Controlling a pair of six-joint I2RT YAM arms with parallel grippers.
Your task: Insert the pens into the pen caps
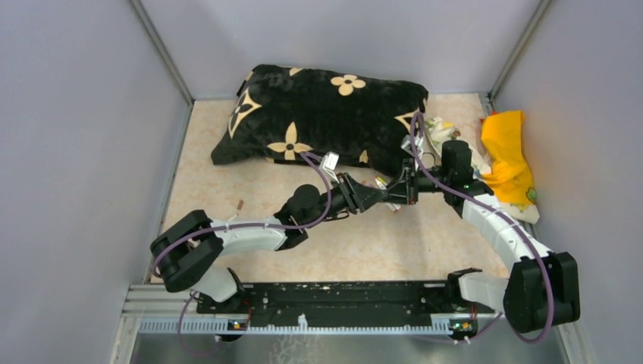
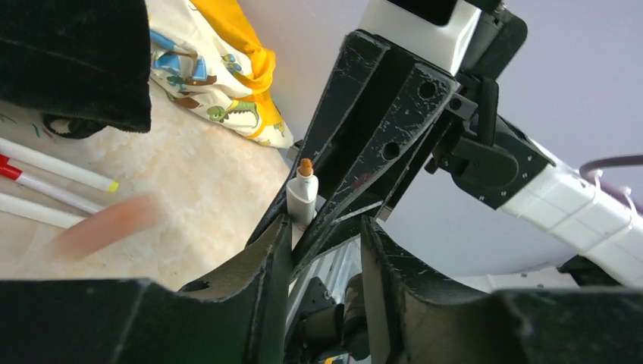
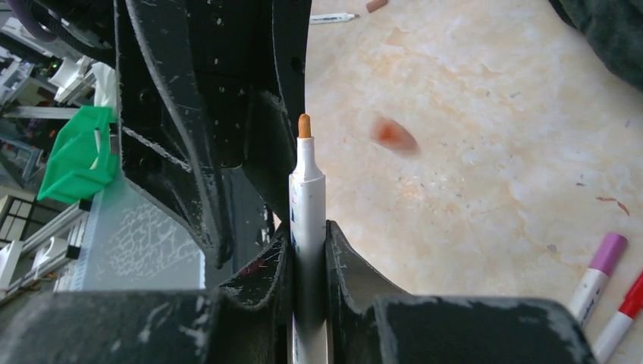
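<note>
My right gripper (image 1: pixel 396 194) is shut on an upright white pen (image 3: pixel 308 205) whose orange-brown tip is bare. Facing it, my left gripper stands open, with its fingers (image 2: pixel 277 258) apart and no cap between them. The peach pen cap (image 2: pixel 106 224) shows as a blurred shape away from both grippers. In the right wrist view the same cap (image 3: pixel 394 135) is also smeared, off to the right of the pen tip; whether it touches the table I cannot tell. In the top view the grippers overlap and hide the pen.
Purple-capped (image 3: pixel 599 277) and red-capped pens (image 3: pixel 622 322) lie together on the table. Far off lie a brown cap (image 1: pixel 240 204) and another white pen (image 3: pixel 332 17). A black patterned cushion (image 1: pixel 318 114) fills the back; a yellow cloth (image 1: pixel 504 152) sits at right. The front middle is clear.
</note>
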